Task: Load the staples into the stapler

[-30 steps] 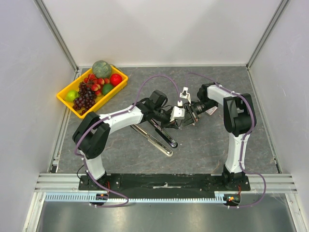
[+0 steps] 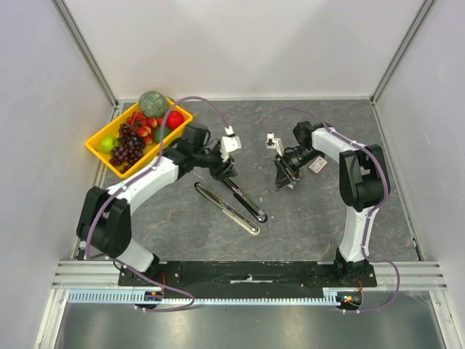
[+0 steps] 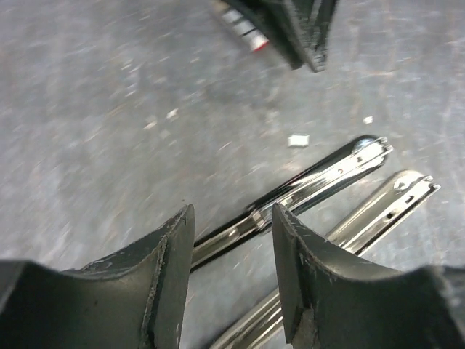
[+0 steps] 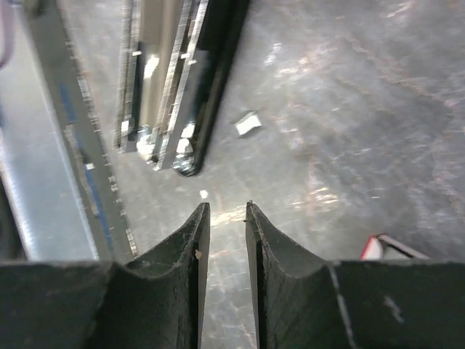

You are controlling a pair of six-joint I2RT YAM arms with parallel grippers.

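Two long stapler pieces lie side by side on the grey table: a black-edged one with a silver channel (image 2: 245,198) and a paler silver one (image 2: 227,209). Above the far end of the black-edged piece is my left gripper (image 2: 224,173); in its wrist view the fingers (image 3: 174,254) stand apart with nothing held. A small silvery piece (image 3: 298,140), perhaps staples, rests on the table beside the black-edged piece. My right gripper hangs to the right of the stapler pieces, partly open, a narrow empty gap between its fingertips. Whether staples sit inside the channel I cannot tell.
A small box with a red edge (image 2: 318,164) lies to the right of the right gripper. The yellow basket (image 2: 93,145) of fruit stands at the back left. Tiny pale specks dot the table, whose front right area is clear.
My left gripper has moved left and back, away from the right one, uncovering more of the black-edged piece. The right gripper has shifted slightly toward the front.
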